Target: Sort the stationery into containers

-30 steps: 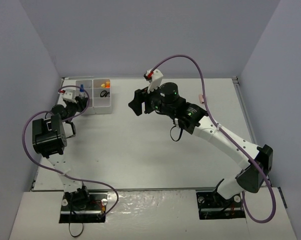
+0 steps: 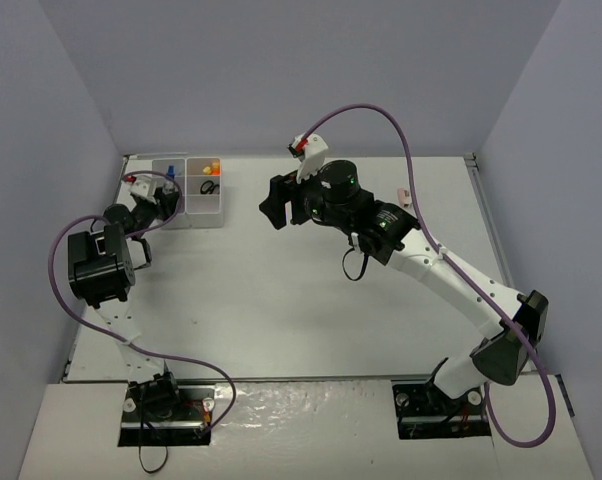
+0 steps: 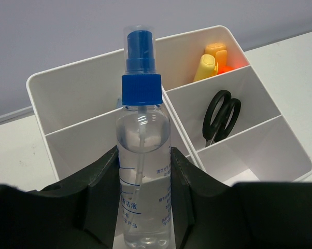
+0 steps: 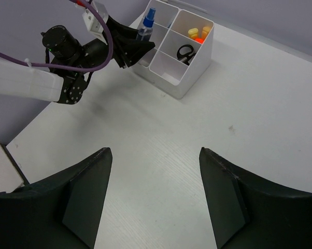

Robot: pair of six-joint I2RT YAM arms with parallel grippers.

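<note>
A clear spray bottle with a blue top [image 3: 141, 91] stands upright in front of the left wrist camera, over the left column of the white divided organizer [image 3: 73, 62]. My left gripper is shut on the bottle's body, one finger against each side. Whether the bottle's base touches the compartment floor cannot be told. Black-handled scissors [image 3: 221, 116] lie in the organizer's right middle compartment, and yellow and orange items [image 3: 207, 66] fill the compartment behind. Over the bare table, my right gripper hangs open with nothing between its fingers.
A small pink item [image 2: 404, 197] lies on the right side of the table, partly behind the right arm. The organizer's front right compartment [image 4: 169, 67] is empty. Most of the white table [image 2: 251, 300] is clear.
The left gripper and the bottle have shifted slightly to the right, over the organizer. The right arm has moved barely, a few pixels rightward.
</note>
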